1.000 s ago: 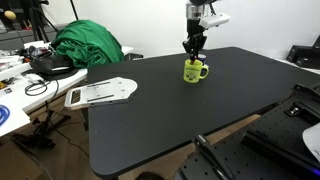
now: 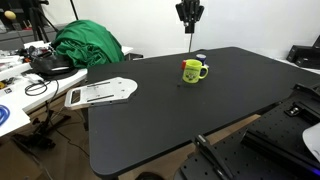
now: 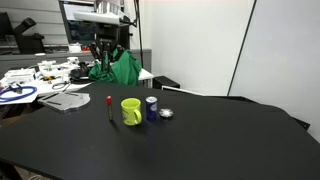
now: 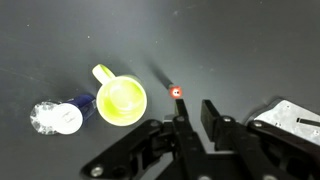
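Observation:
A yellow-green mug (image 2: 195, 71) stands upright on the black table, and from above the wrist view shows its open mouth and handle on the mug (image 4: 122, 100). A slim red-topped stick, perhaps a marker (image 3: 109, 108), appears upright beside the mug, its red end (image 4: 176, 92) near my left fingertip in the wrist view. My gripper (image 2: 190, 40) hangs well above the mug. In the wrist view the gripper has its fingers close together with a narrow gap; whether anything is pinched there is unclear.
A blue can (image 3: 151, 108) stands beside the mug, with a small silver lid or dish (image 3: 166, 113) near it. A white tray-like board (image 2: 100, 92) lies at the table's left side. Much of the tabletop is bare.
My gripper has risen from the mug to well above it. Red, earlier seen just under the gripper, now shows lower, at the mug's left side.

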